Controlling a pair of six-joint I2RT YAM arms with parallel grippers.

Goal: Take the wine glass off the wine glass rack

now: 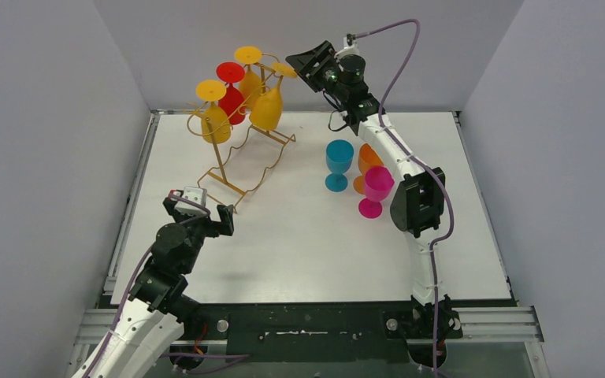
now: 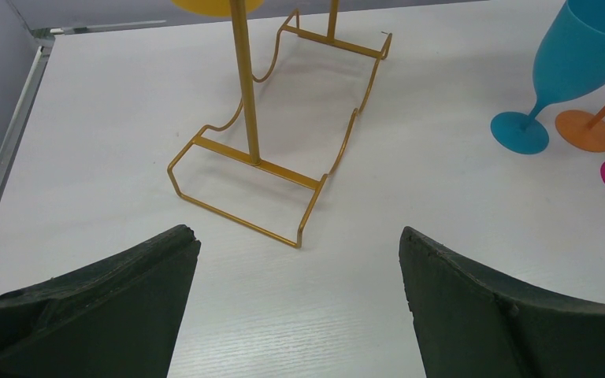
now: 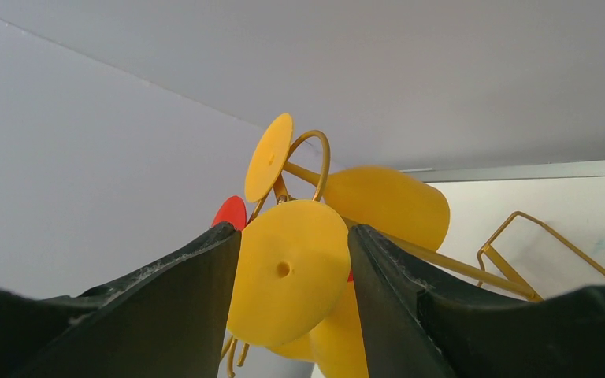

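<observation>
The gold rack [image 1: 264, 169] holds yellow glasses and a red glass [image 1: 231, 102] hanging upside down by their bases. My right gripper [image 1: 303, 67] is open beside the rightmost yellow glass [image 1: 266, 106]; in the right wrist view that glass's round base [image 3: 287, 268] sits between the fingertips, and I cannot tell whether they touch it. My left gripper [image 1: 203, 211] stands open in front of the rack's foot, with nothing between its fingers.
Blue [image 1: 339, 157], orange [image 1: 369, 157] and pink [image 1: 378, 183] glasses stand upright right of the rack, below my right arm. The front middle of the white table [image 1: 307, 260] is clear.
</observation>
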